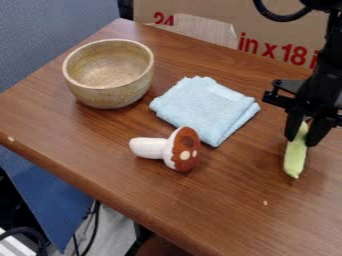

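Note:
My black gripper [303, 126] is at the right edge of the camera view, low over a pale green, elongated object [295, 158] lying on the wooden table [147, 200]. Its fingertips are around the upper end of that object; whether they grip it is unclear. To the left lie a folded light blue cloth [203, 106] and a white toy with a brown spotted cap [167, 148]. A tan bowl [107, 80] sits at the upper left.
A cardboard box [227, 28] stands behind the table. The table's left edge drops to a blue surface [40, 180] with cables below. The front middle of the table is clear.

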